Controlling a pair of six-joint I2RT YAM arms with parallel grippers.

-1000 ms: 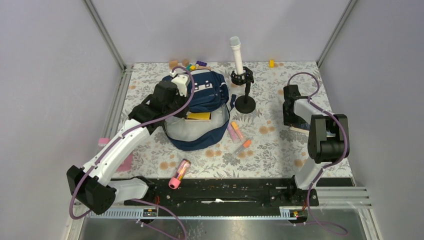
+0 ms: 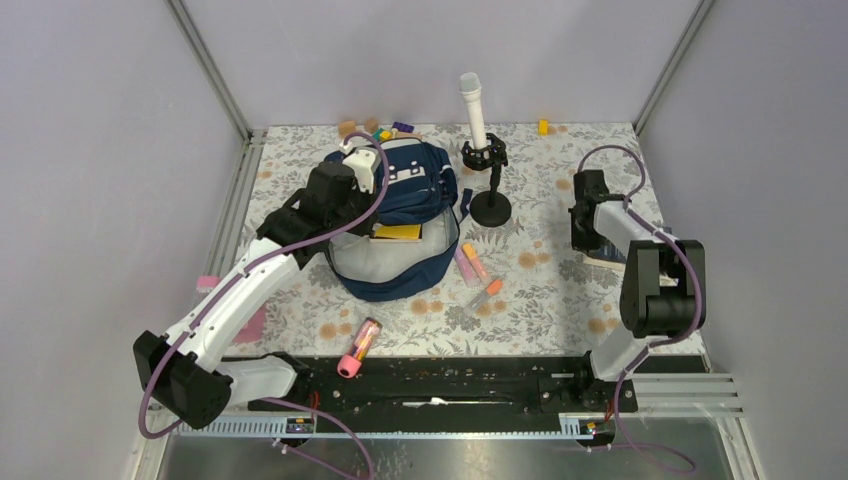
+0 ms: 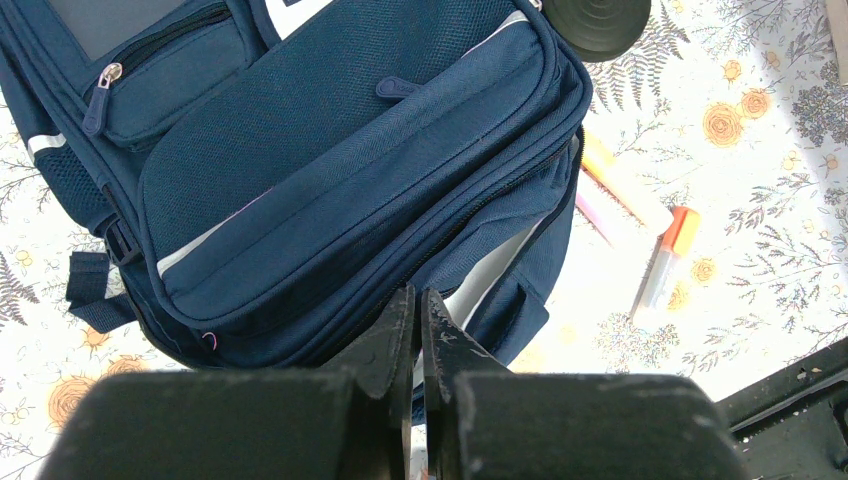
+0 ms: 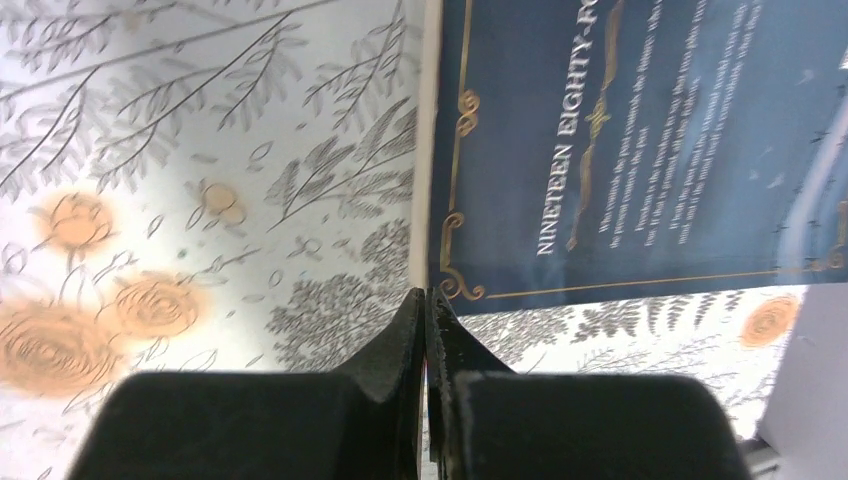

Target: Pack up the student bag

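Observation:
The navy backpack (image 2: 385, 285) lies open on the left of the table, a yellow book (image 2: 397, 231) inside. My left gripper is shut over the bag, the edge of the bag's flap held up between its fingers. On the right, a dark blue book (image 4: 640, 170) titled "Nineteen Eighty-F…" lies flat, partly hidden by my right arm in the top view. My right gripper is shut at the lower corner of the book's spine edge; nothing clearly shows between its fingers, and contact is hard to tell.
Highlighters (image 2: 475, 262) and an orange-capped marker (image 2: 489, 292) lie right of the bag. A pink-capped tube (image 2: 359, 347) is at the front edge. A black stand (image 2: 490, 208) with a white cylinder stands centre back. Small blocks line the back edge.
My right arm has shifted slightly rightward and toward the front in the top view. The left arm and backpack are unchanged.

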